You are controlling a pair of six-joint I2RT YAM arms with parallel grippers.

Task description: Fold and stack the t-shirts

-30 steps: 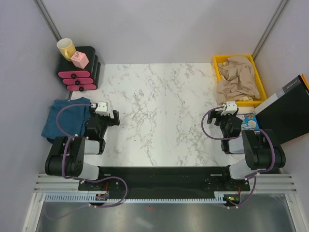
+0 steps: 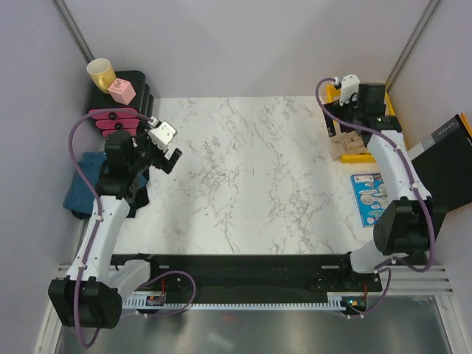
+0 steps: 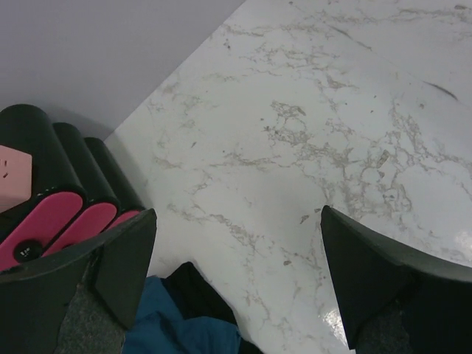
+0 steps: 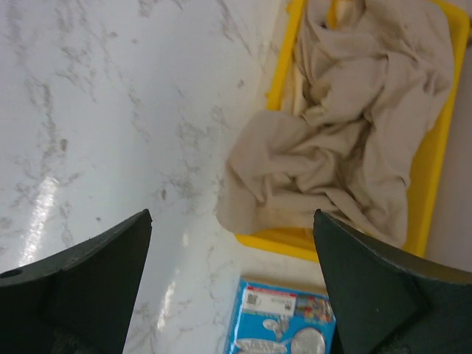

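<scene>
A crumpled beige cloth point(image 4: 346, 147) lies in a yellow bin point(image 4: 435, 184) at the back right. My open right gripper point(image 2: 339, 122) is over the bin's near left side, with nothing between its fingers. Dark and teal folded cloth point(image 2: 92, 188) lies at the left, partly behind my left arm; it also shows at the bottom of the left wrist view. My left gripper point(image 2: 158, 151) is open above the table, just right of the pink-fronted drawers, holding nothing.
The pink-fronted drawers point(image 3: 81, 177) carry a yellow mug point(image 2: 101, 74) and pink block point(image 2: 122, 91). A blue box point(image 2: 367, 199) lies flat and a black panel point(image 2: 442, 169) stands at the right. The marble table's middle point(image 2: 251, 177) is clear.
Both arms have reached forward toward the back of the table. The right gripper has moved over the yellow bin; the left has risen beside the drawers.
</scene>
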